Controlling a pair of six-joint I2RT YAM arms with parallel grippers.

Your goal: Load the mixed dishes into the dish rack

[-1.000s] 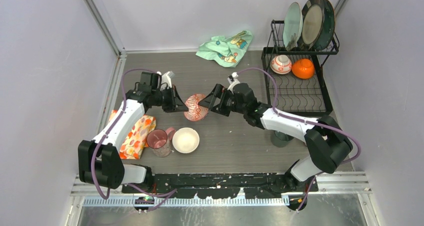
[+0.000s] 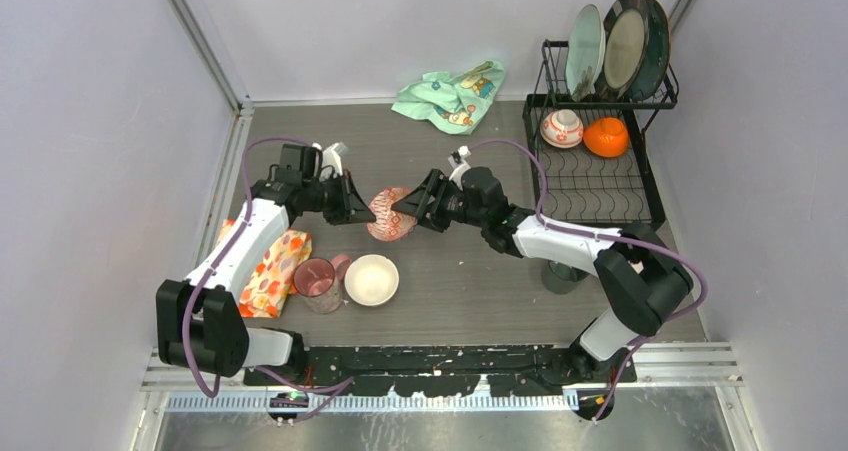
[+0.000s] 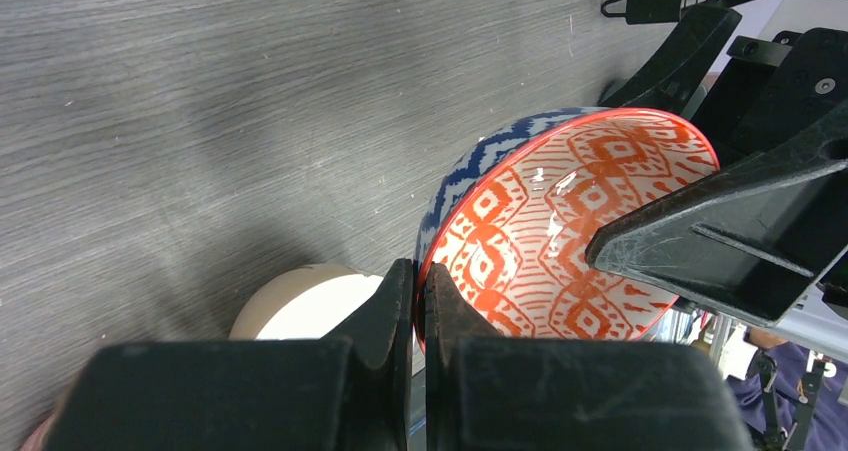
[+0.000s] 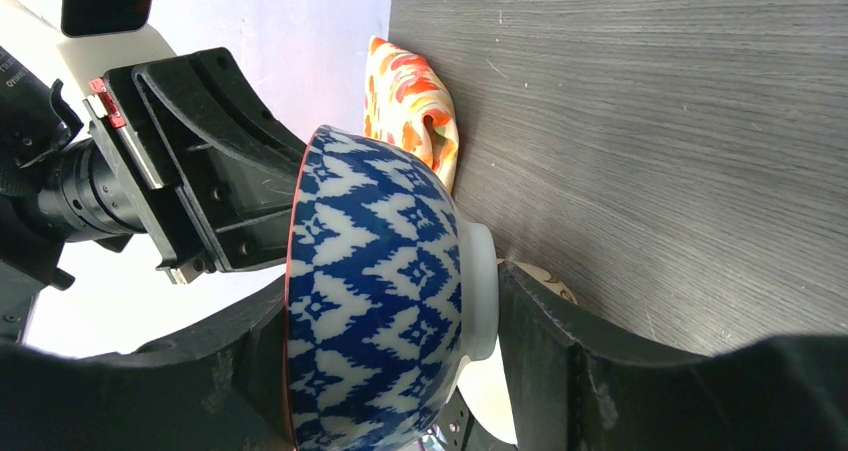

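A patterned bowl, orange inside and blue outside, is held on its side in mid-air between both grippers. My left gripper is shut on the bowl's rim. My right gripper straddles the bowl, one finger inside and one by its foot ring; whether it grips firmly I cannot tell. The dish rack at right holds several upright plates on top, with an orange bowl and a red-patterned white bowl below.
A cream bowl and a pink mug stand at the front, beside an orange cloth. A green cloth lies at the back. A dark glass stands below the rack, partly under the right arm.
My right gripper has moved slightly left, further onto the bowl. The left arm and bowl have stayed in place.
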